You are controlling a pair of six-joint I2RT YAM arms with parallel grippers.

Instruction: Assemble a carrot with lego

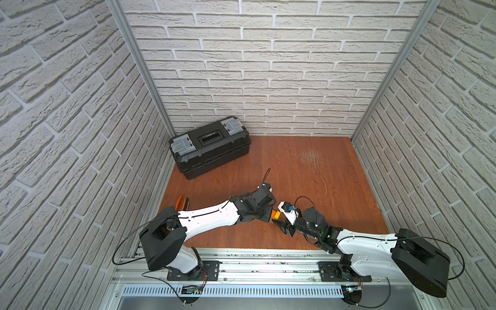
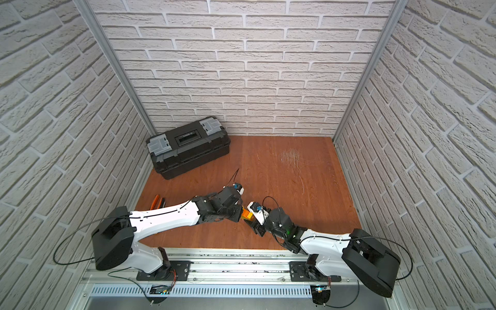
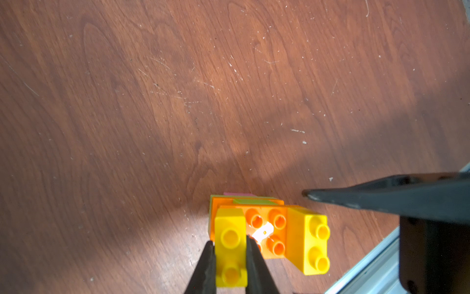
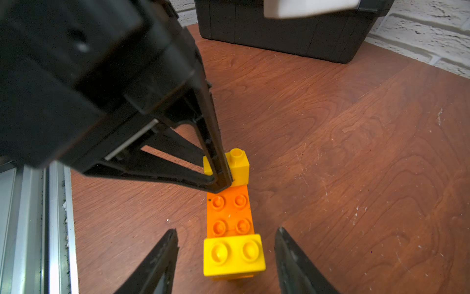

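A Lego assembly is held in the air above the front middle of the table: an orange brick with bare studs between two yellow end pieces, over green and pink layers seen in the left wrist view. My left gripper is shut on the yellow brick at one end, also visible at the far end in the right wrist view. My right gripper is open, its fingers either side of the nearer yellow brick, apart from it.
A black toolbox stands at the back left. Orange and dark tools lie at the left edge. The back right of the table is clear. A metal rail runs along the front edge.
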